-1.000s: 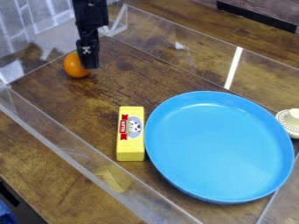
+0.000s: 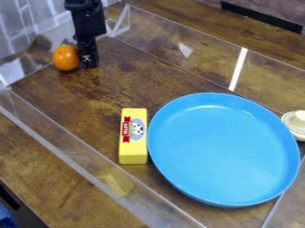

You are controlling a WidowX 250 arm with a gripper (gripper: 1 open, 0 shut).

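An orange ball-like object (image 2: 64,59), perhaps a fruit, sits near the clear wall at the upper left. My black gripper (image 2: 86,59) is down right beside it on its right, touching or nearly so; its fingertips are small and dark, and look shut. A yellow box (image 2: 134,135) with a red label and a face printed on it lies in the lower middle, left of a large blue plate (image 2: 223,148).
Clear plastic walls border the wooden table (image 2: 71,125) on the left and bottom. A white round object (image 2: 293,124) is at the right edge. The middle upper table is clear, apart from a white strip at right.
My gripper has come down beside the orange object, which has shifted a little to the left. The box and plate have not moved.
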